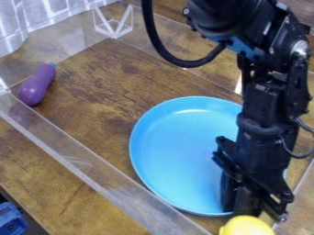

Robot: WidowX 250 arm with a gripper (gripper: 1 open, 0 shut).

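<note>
My black gripper (255,204) is low at the right, over the right rim of a blue plate (172,151), pointing down at a yellow round object (245,227) at the bottom edge. Its lower end is dark and overlapping, so I cannot tell how far the fingers stand apart or whether they touch the yellow object.
A purple eggplant (37,84) lies at the upper left. Clear low walls (92,170) border the wooden surface. A blue object (10,220) is at the bottom-left corner. The wood between eggplant and plate is clear.
</note>
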